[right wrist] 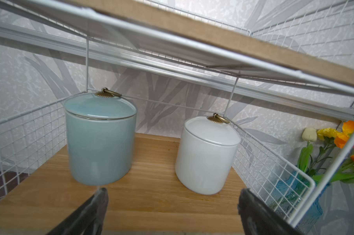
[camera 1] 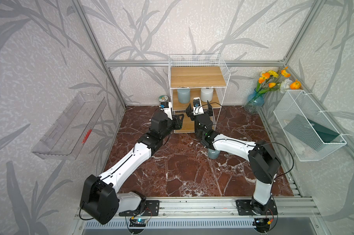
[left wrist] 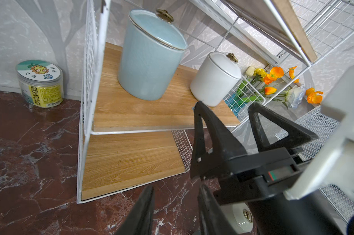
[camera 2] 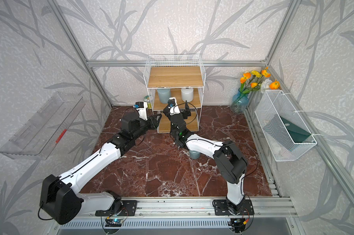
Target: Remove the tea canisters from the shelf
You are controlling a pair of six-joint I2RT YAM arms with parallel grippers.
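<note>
On the shelf's middle board stand a large light-blue canister and a smaller white canister, both upright with lids. My right gripper is open in front of them, its fingers low and spread wide, holding nothing. My left gripper is part open and empty, near the shelf's left front, lower than the middle board. On the table, a blue canister shows partly beneath the right arm. A pale canister, partly covered by the right arm, appears in the left wrist view.
The shelf's top board overhangs the canisters, with wire side walls beside them. A round tin stands left of the shelf, a flower vase to its right. The table's front middle is clear.
</note>
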